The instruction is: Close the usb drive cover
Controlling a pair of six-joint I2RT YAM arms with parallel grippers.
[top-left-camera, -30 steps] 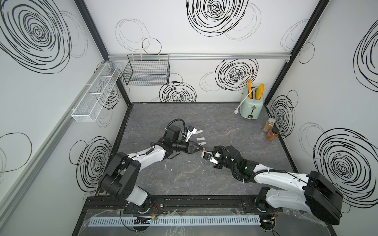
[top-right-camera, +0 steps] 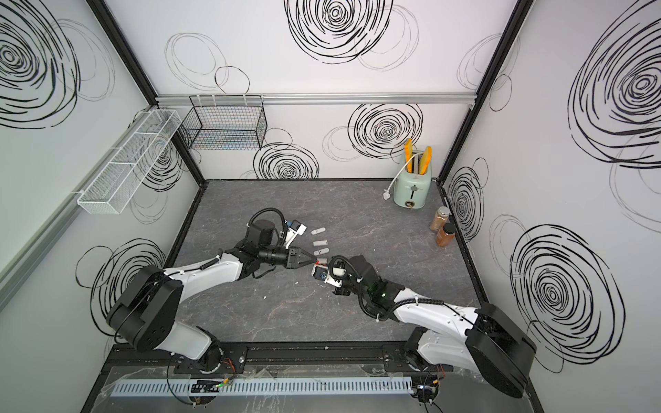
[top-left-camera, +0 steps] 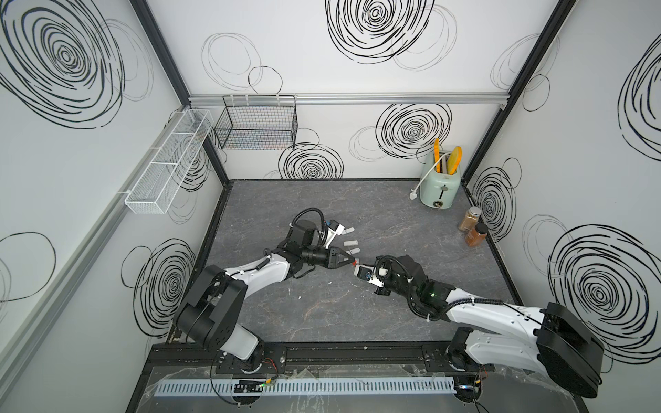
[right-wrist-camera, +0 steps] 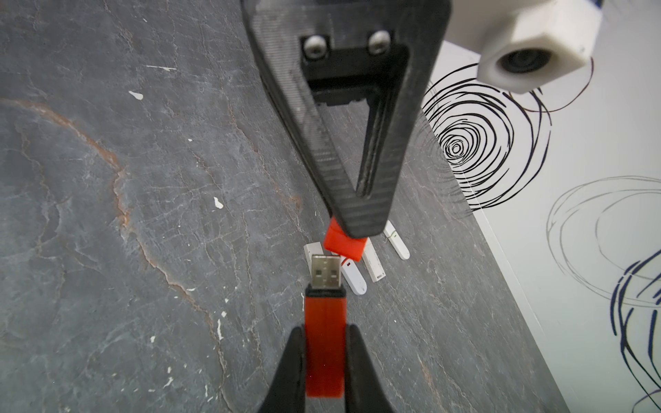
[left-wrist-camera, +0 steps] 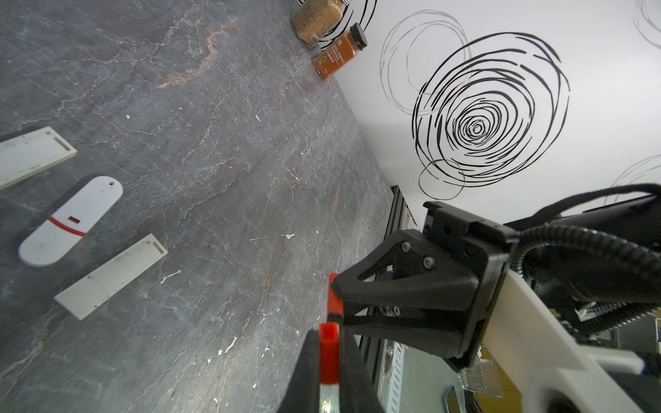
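In the right wrist view, my right gripper is shut on the red usb drive [right-wrist-camera: 325, 351], whose bare metal plug [right-wrist-camera: 325, 272] points away from the fingers. My left gripper is shut on the small red cover [left-wrist-camera: 329, 354], gripped between its fingertips. From the right wrist, that cover shows as a red block at the other arm's tip, just beyond and slightly right of the plug, with a gap apparent between them. Both grippers [top-left-camera: 354, 258] meet tip to tip above the middle of the table.
Several pale usb sticks lie on the table behind the grippers, among them a white one with a red band [left-wrist-camera: 70, 221]. Two spice jars [top-left-camera: 471, 219] and a green toaster [top-left-camera: 440, 187] stand far right. The front of the table is clear.
My right arm has shifted very slightly to the right and toward the front edge. The left arm looks unmoved.
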